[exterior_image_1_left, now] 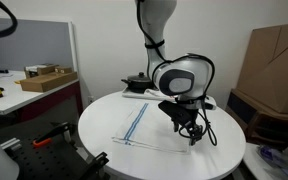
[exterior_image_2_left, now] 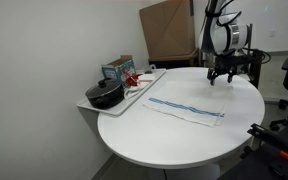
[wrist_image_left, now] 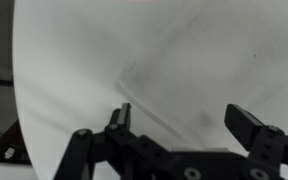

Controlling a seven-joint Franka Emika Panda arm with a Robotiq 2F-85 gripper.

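Observation:
A white cloth with a blue stripe (exterior_image_2_left: 184, 112) lies spread flat on the round white table (exterior_image_2_left: 134, 130). My gripper (exterior_image_1_left: 191, 133) is above the table near the right end of the cloth in exterior view 1. From the wrist, the gripper shows its two dark fingers wide apart, nothing between them. Below them, a corner of the cloth (wrist_image_left: 214, 70) and its stitched hem are visible. In exterior view 2 the gripper (exterior_image_2_left: 219, 77) hangs just above the cloth's far corner.
A black lidded pot (exterior_image_2_left: 105, 94) stands on a white tray at the table's far side, with a small colourful box (exterior_image_2_left: 119, 68) behind it. Cardboard boxes (exterior_image_1_left: 269, 75) rise behind the table. Table space around the cloth is clear.

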